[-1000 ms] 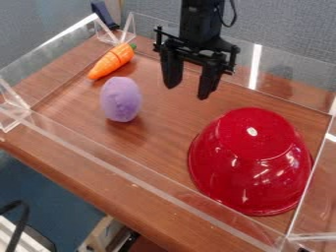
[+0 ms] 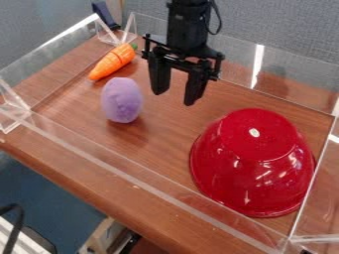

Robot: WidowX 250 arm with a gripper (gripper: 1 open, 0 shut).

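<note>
My black gripper (image 2: 177,85) hangs over the back middle of the wooden surface, fingers pointing down and apart, with nothing visible between them. To its left and a little lower stands a purple egg-shaped object (image 2: 122,100). An orange carrot (image 2: 111,62) with a green top lies at the back left. An upturned glossy red bowl (image 2: 252,162) takes up the right front.
Low clear walls (image 2: 22,113) border the wooden surface (image 2: 127,169). The middle and left front of the surface are clear. A dark blue object (image 2: 105,14) is at the far back left, outside the walls.
My gripper has moved left, by a small amount. The objects on the surface have not visibly moved.
</note>
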